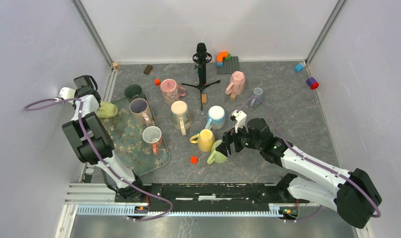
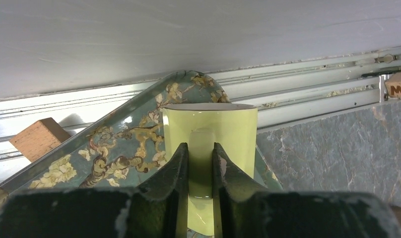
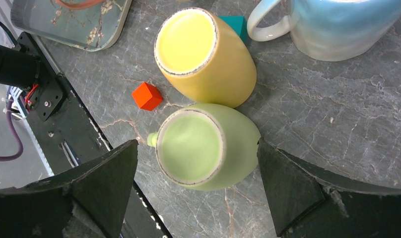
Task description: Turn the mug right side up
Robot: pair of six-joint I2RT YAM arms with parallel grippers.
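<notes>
At the tray's back-left corner a pale yellow mug point(image 1: 108, 110) lies on its side. In the left wrist view my left gripper is shut on its handle, and the mug point(image 2: 238, 129) has its rim toward the wall. My right gripper stands open above a green mug point(image 3: 196, 146) turned upside down, with an upside-down yellow mug point(image 3: 213, 59) behind it.
The tray point(image 1: 129, 153) also holds several other mugs. More mugs, a black stand point(image 1: 202, 74) and small blocks occupy the middle. The table's right side point(image 1: 293, 114) is mostly clear.
</notes>
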